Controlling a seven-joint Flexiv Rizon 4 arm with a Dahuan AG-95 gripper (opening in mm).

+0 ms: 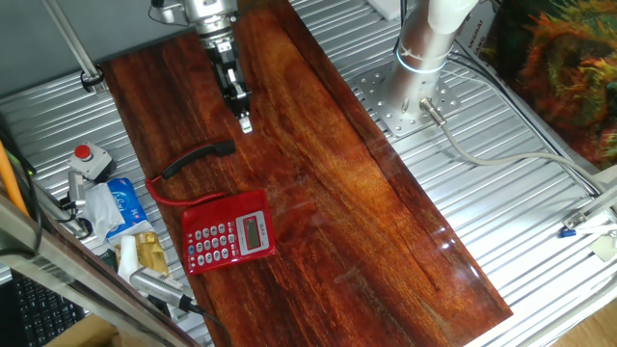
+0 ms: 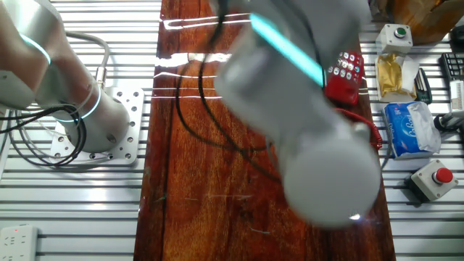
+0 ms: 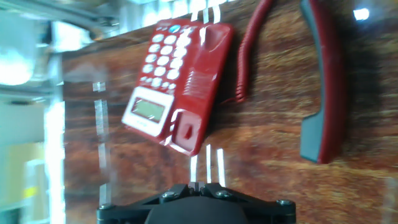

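Note:
A red desk phone (image 1: 227, 234) with a keypad and small display lies on the wooden board, and its cradle is empty in the wrist view. Off the base, the dark-and-red handset (image 3: 329, 87) rests on the wood, joined by a coiled red cord (image 3: 245, 56). My gripper (image 1: 245, 125) hangs over the board, to the right of the handset's end and apart from it. In the wrist view its fingers (image 3: 198, 188) come together at the bottom edge, with nothing visible between them. The arm hides the handset in exterior view 2.
Beyond the board's edge stand a red-button box (image 1: 91, 161), a blue tissue pack (image 1: 125, 206) and a green-button box (image 2: 394, 38). A metal frame post (image 1: 92, 280) crosses the lower left. The board's right half (image 1: 376, 231) is clear.

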